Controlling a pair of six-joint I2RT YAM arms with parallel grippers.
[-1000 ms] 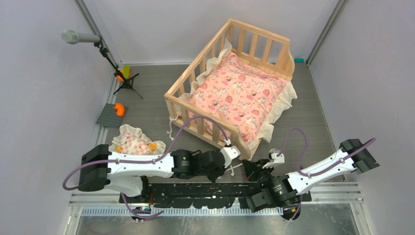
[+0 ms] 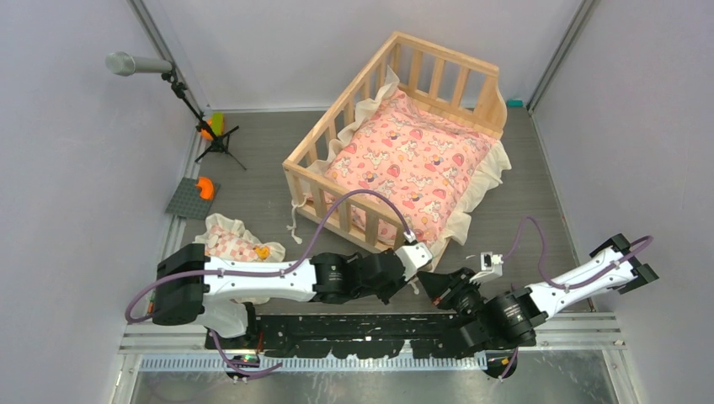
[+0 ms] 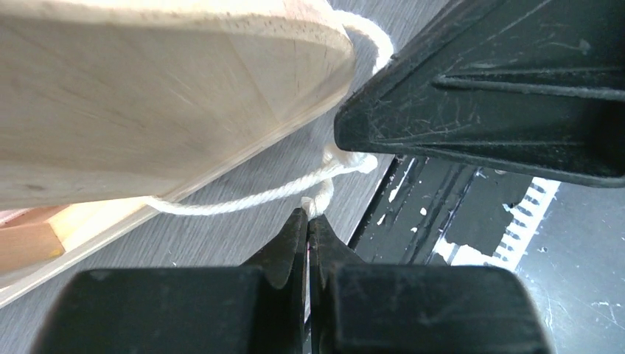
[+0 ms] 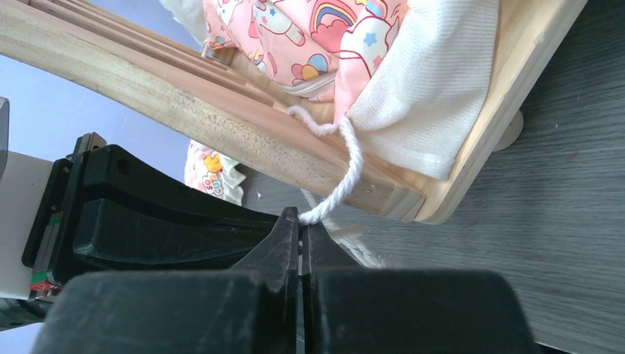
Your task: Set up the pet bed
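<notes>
The wooden pet bed (image 2: pixel 307 160) holds a pink unicorn cushion (image 2: pixel 404 160) with a cream frill. Both grippers are at its near corner. My left gripper (image 2: pixel 402 282) is shut on a white cord (image 3: pixel 243 203), which runs from the wooden frame to a knot at the fingertips. My right gripper (image 2: pixel 429 284) is also shut on white cord (image 4: pixel 352 166), which comes over the frame's edge beside the cushion's white fabric (image 4: pixel 427 110).
A small frilled pillow (image 2: pixel 231 244) lies at left. A microphone stand (image 2: pixel 217 141) and a grey board with an orange piece (image 2: pixel 185 198) stand along the left wall. Bare floor shows right of the bed.
Both arms have shifted slightly rightward at the bed's near corner, the left gripper moving a little further along from where it was. The bed looks unchanged.
</notes>
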